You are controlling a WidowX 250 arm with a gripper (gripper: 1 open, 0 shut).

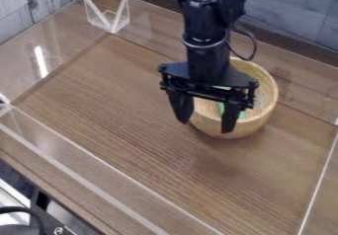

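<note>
My black gripper (pixel 207 109) hangs over a round wooden bowl (pixel 254 118) right of the middle of the camera view, its fingers spread open at the bowl's front left. A green item (pixel 231 113) shows in the bowl, partly hidden behind the gripper. Whether the fingertips touch the bowl is unclear.
A clear plastic object (pixel 106 14) stands at the back left. The wooden tabletop (pixel 106 130) is clear to the left and in front. A dark cable or part (pixel 20 217) shows at the bottom left corner.
</note>
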